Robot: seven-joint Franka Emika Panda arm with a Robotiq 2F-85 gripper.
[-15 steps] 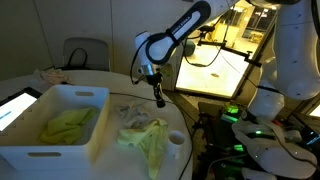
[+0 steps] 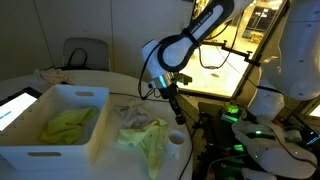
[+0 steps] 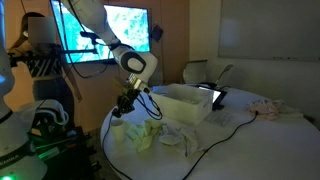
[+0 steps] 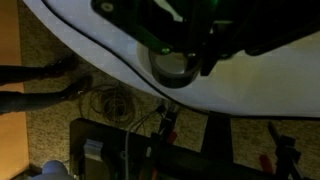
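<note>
My gripper points down just above the white cup near the front edge of the table. It appears shut on a small dark object, too dim and blurred to name. In the wrist view the round mouth of the cup shows beneath the dark fingers. The second exterior view also has the gripper over the cup. A green cloth lies left of the cup, with a greyish cloth behind it.
A white bin with another green cloth inside stands at the left. A black cable crosses the table. Farther back are a tablet and a crumpled cloth. In the second exterior view the table's front right part is clear.
My gripper has moved right and toward the table's front edge, from behind the cloths to above the cup. The cup, cloths and bin have stayed in place.
</note>
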